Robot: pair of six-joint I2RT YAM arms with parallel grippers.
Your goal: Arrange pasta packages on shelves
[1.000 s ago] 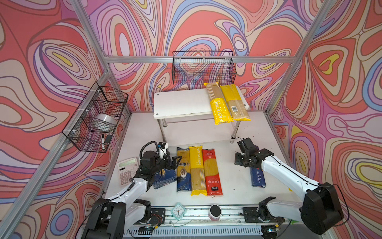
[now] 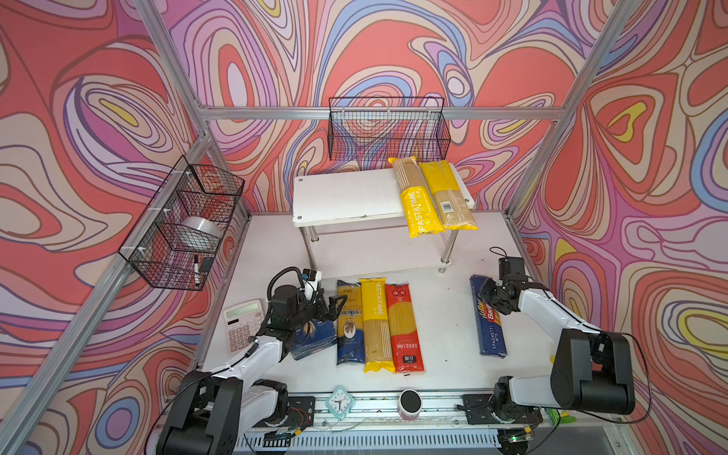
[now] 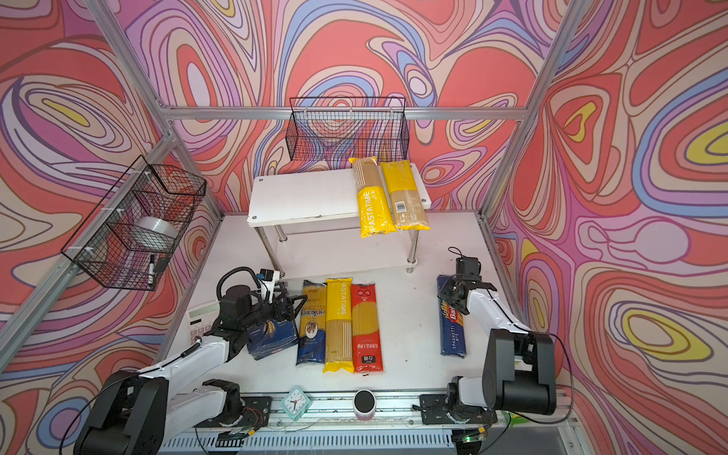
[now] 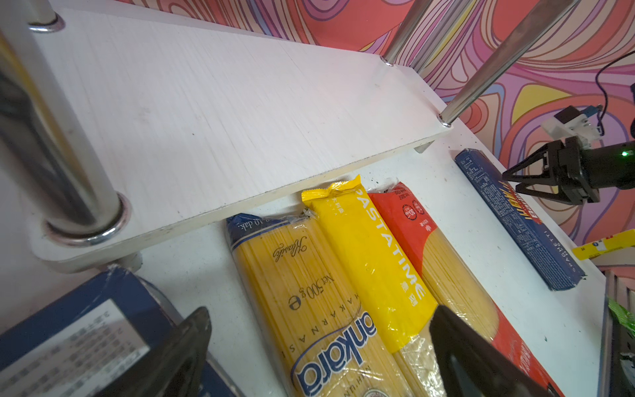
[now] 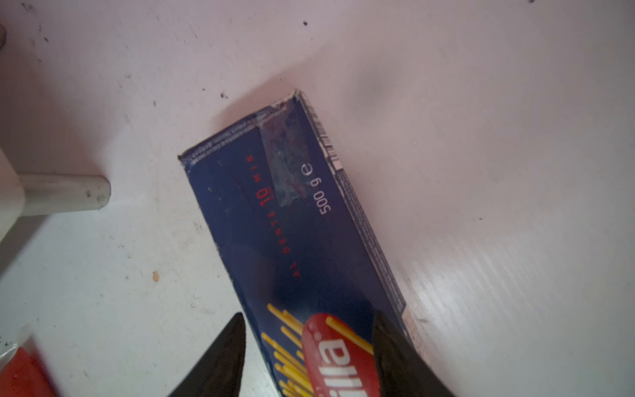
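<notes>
Two yellow pasta packs point(image 2: 415, 203) lie on the right of the upper shelf point(image 2: 345, 197). On the table, blue Ankara point(image 2: 350, 333), yellow Pastatime point(image 2: 377, 333) and red point(image 2: 403, 333) packs lie side by side; more blue packs point(image 4: 79, 330) are at left, partly hidden. My left gripper point(image 2: 332, 305) hovers over these left packs, open with nothing visible between its fingers. My right gripper is open above the blue Barilla spaghetti box point(image 5: 291, 218) at the right of the table, pointing down at it.
The shelf unit's posts point(image 2: 449, 250) stand behind the packs. A calculator point(image 2: 241, 326) lies at far left. Wire baskets hang on the left and back frame. The table is clear between the red pack and Barilla box.
My right gripper has moved rightward over the blue Barilla box, with its arm turned. The left arm and the packs look unchanged.
</notes>
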